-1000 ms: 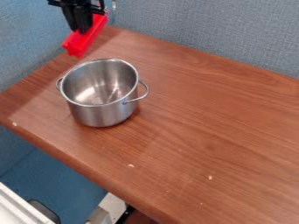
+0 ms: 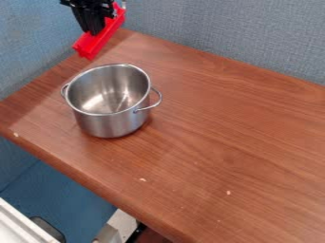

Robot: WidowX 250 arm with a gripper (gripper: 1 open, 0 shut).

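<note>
A red elongated object [image 2: 94,38] hangs tilted in the air at the top left, above and behind a steel pot. My black gripper [image 2: 97,13] is around its middle and appears shut on it; the fingertips are hard to make out. The empty steel pot [image 2: 110,121] with two side handles stands upright on the wooden table [image 2: 222,142], below the red object.
Blue-grey padded walls [image 2: 241,43] border the table at the back and left. The right and front of the table are clear. A white object [image 2: 19,226] lies off the table at the lower left.
My gripper and the red object have shifted slightly to the right and up. The pot has not moved.
</note>
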